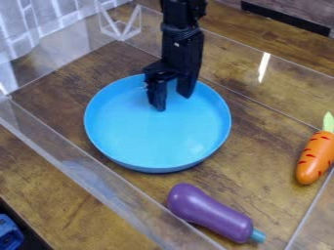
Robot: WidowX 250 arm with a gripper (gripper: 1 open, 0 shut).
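My black gripper (pixel 170 86) hangs open over the back part of a blue plate (pixel 156 137), its fingers down inside or just above the rim. Nothing clearly shows between the fingers. A purple toy eggplant (pixel 209 211) lies in front of the plate at the bottom right. An orange toy carrot (pixel 313 156) with a pale green top lies at the right edge.
Clear plastic walls run along the left and front of the wooden surface (pixel 72 83). Bare wood is free left and right of the plate. A blue object (pixel 7 236) shows at the lower left corner.
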